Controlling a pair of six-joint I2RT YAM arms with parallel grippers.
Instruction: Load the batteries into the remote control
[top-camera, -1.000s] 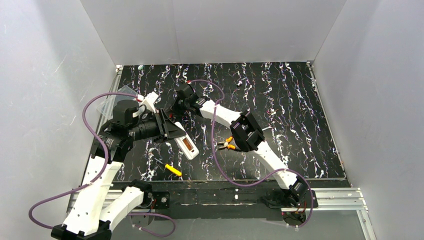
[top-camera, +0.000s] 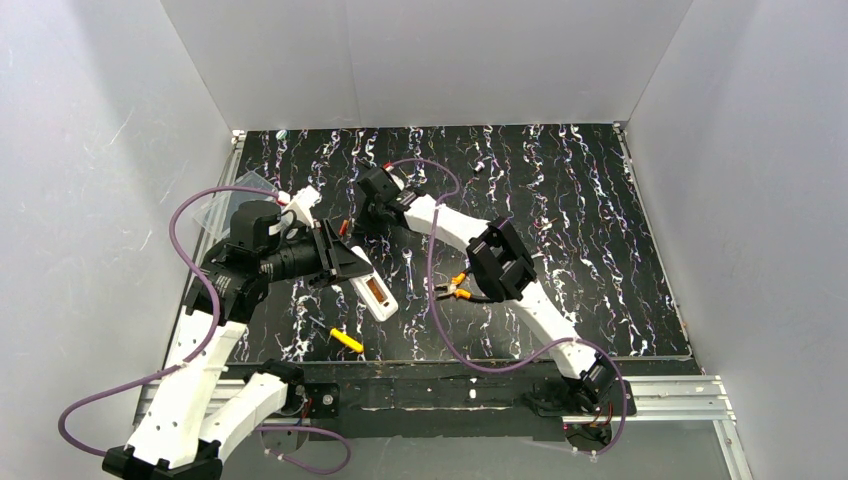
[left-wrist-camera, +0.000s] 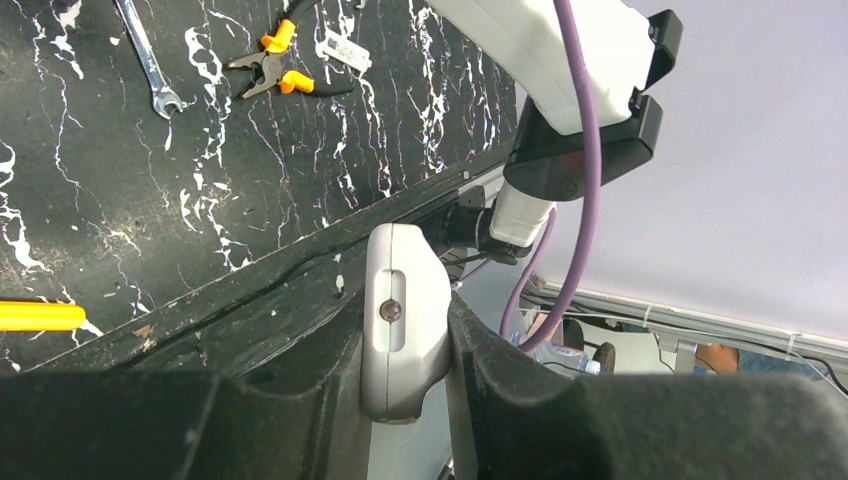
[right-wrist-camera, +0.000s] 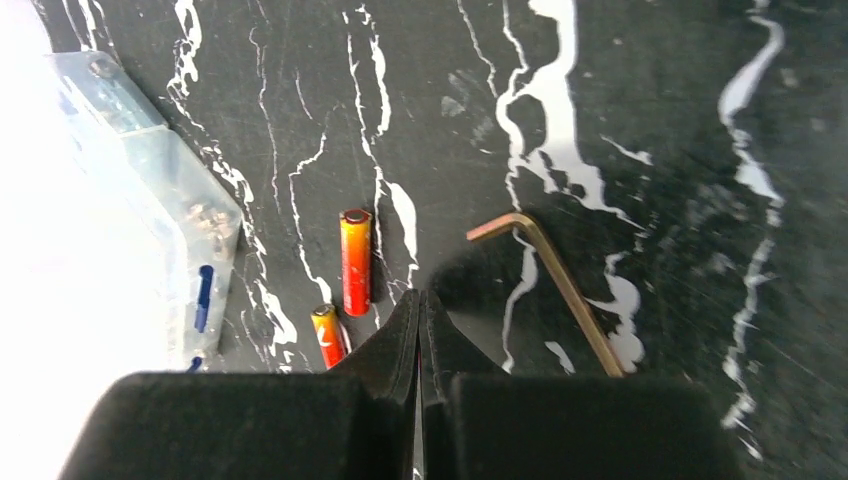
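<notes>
A white remote control (top-camera: 374, 296) hangs from my left gripper (top-camera: 349, 268), its brown battery bay turned up in the top view. From the left wrist view the remote's end (left-wrist-camera: 415, 310) is pinched between the two fingers. My right gripper is shut over the dark marble tabletop, and no object shows between its fingertips. To its left in the right wrist view lies an orange-red battery (right-wrist-camera: 356, 262). A second battery (right-wrist-camera: 328, 335) sits just below that one. Both rest on the table, apart from the fingertips.
A bronze hex key (right-wrist-camera: 555, 270) lies right of my right gripper, and a clear bin (right-wrist-camera: 170, 190) stands to the left. Pliers (left-wrist-camera: 270, 68), a wrench (left-wrist-camera: 150, 60) and a yellow-handled screwdriver (top-camera: 346, 340) are spread on the table. The table's right half is mostly free.
My right gripper has shifted slightly to the right in the top view, uncovering more of the orange-red batteries. The left arm and the remote stay put.
</notes>
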